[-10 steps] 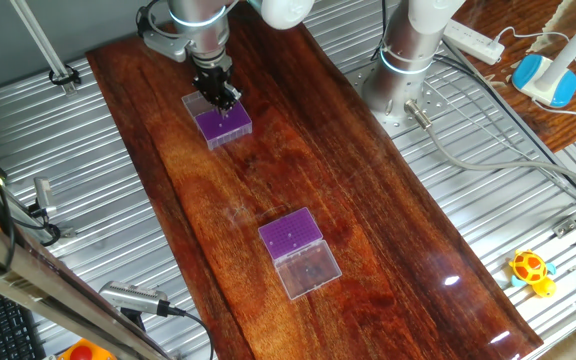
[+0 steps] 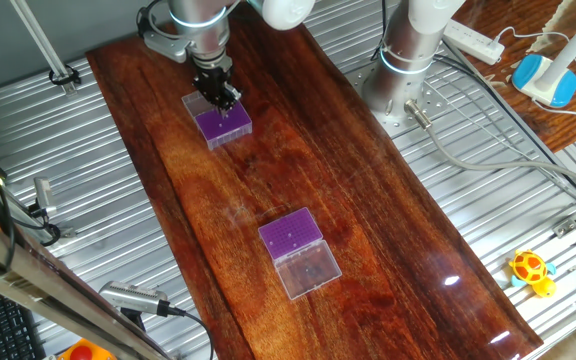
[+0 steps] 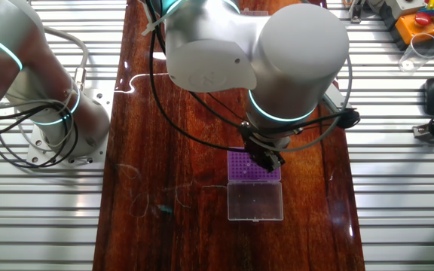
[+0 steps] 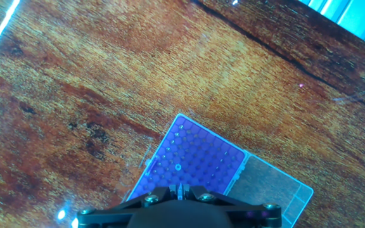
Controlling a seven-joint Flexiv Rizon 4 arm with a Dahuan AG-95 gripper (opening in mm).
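In exterior view 1, a purple rack box (image 2: 230, 127) with an open clear lid (image 2: 196, 103) stands at the far end of the wooden board. My gripper (image 2: 224, 108) is low over this box, its fingertips small and dark against it. The wrist view shows the purple rack (image 4: 198, 155) just ahead of my gripper, its lid (image 4: 268, 183) folded out to the right. A small pale ring shows in the rack's grid. Whether the narrow gap between the fingers holds anything is unclear. From exterior view 2, the arm partly covers the rack (image 3: 239, 167).
A second purple rack box (image 2: 290, 233) lies open nearer the front, its clear lid (image 2: 308, 270) flat on the board. Bare wood (image 2: 238, 180) separates the two boxes. The robot base (image 2: 393, 85) stands beside the board, and a toy turtle (image 2: 530, 268) sits off its right edge.
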